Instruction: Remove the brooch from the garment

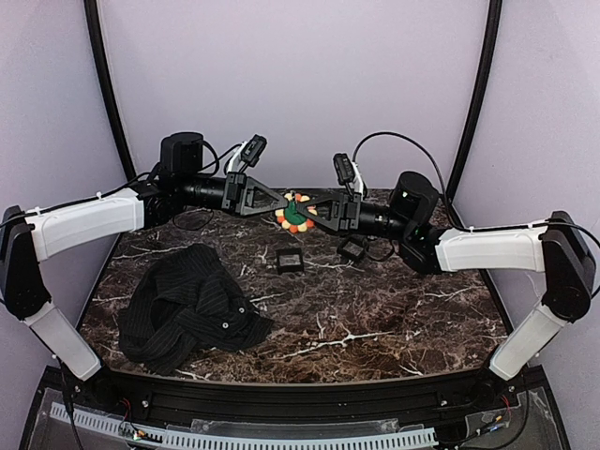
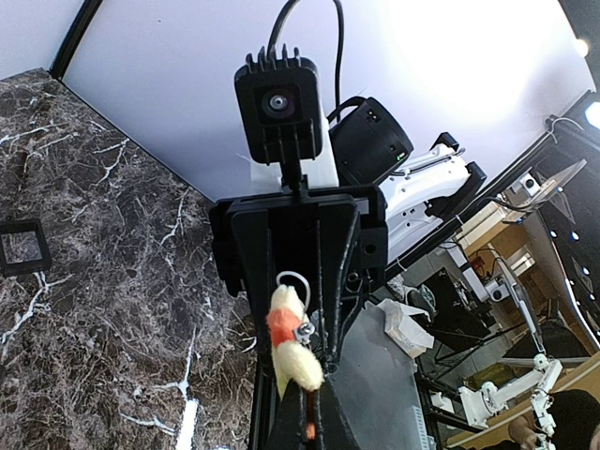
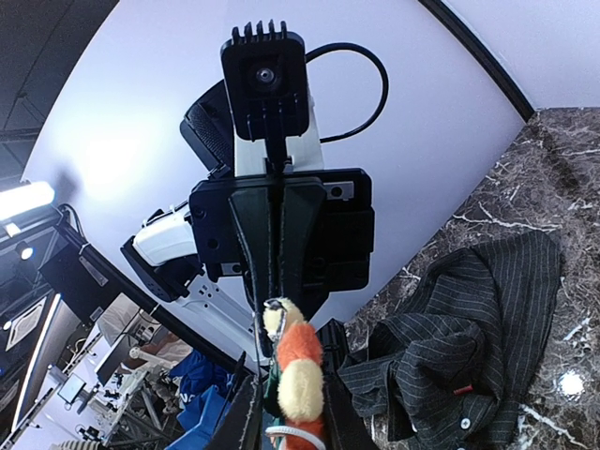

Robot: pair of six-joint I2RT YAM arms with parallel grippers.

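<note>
A flower-shaped plush brooch (image 1: 294, 217), green with cream and orange petals, is held in the air at the centre, between my two grippers, which meet tip to tip. My left gripper (image 1: 280, 203) is shut at its left side; whether it pinches any of it is hidden. My right gripper (image 1: 313, 208) is shut on it from the right. Both wrist views show the brooch edge-on, with a bit of metal on it. The dark pinstriped garment (image 1: 187, 309) lies crumpled on the left of the table, apart from the brooch.
Two small black square frames, one at the centre (image 1: 290, 254) and one further right (image 1: 352, 248), lie on the marble table. The front right of the table (image 1: 412, 328) is clear. White walls enclose the sides and back.
</note>
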